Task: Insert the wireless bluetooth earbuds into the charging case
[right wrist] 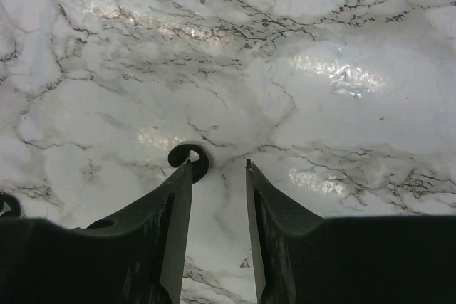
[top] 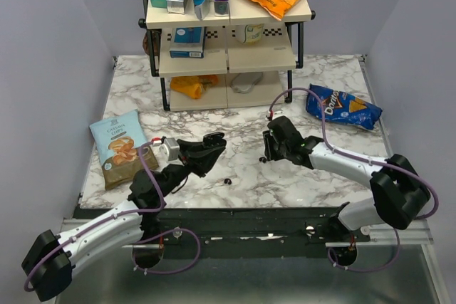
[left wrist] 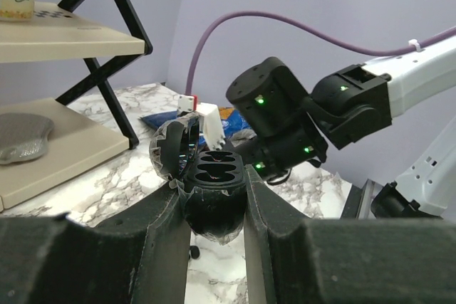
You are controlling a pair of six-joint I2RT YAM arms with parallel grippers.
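Observation:
My left gripper (top: 208, 158) is shut on the black charging case (left wrist: 214, 197), held upright with its lid raised and two empty wells showing. My right gripper points down over the table, open, with a black earbud (right wrist: 199, 165) just beyond its left fingertip. Another small black piece (right wrist: 8, 204) lies at the lower left of the right wrist view; the same one (top: 228, 181) lies on the table between the arms in the top view.
The marble table (top: 285, 190) is clear in the middle. A chip bag (top: 117, 147) lies at the left, a Doritos bag (top: 342, 108) at the back right, and a loaded shelf rack (top: 228, 105) stands at the back.

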